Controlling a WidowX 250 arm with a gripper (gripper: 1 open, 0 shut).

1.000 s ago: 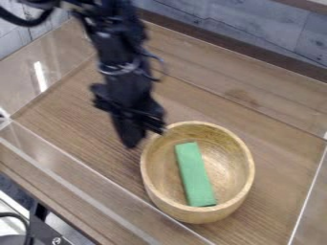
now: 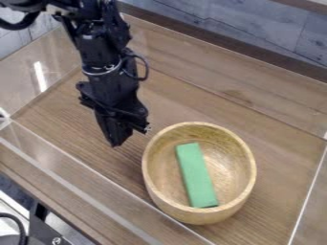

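My black gripper [image 2: 122,128] hangs over the wooden table on the left side of the camera view, to the upper left of a round wooden bowl [image 2: 166,201] and apart from it. I cannot tell whether its fingers are open or shut. A green rectangular block [image 2: 197,175] lies inside the bowl, long side running front to back.
The wooden table [image 2: 230,86] is clear behind and to the right of the bowl. A grey wall [image 2: 255,29] runs along the back. Table edges show at the lower left and right, with black cables at the lower left corner.
The arm has moved left, away from the bowl, since a second ago. The bowl and block look unmoved.
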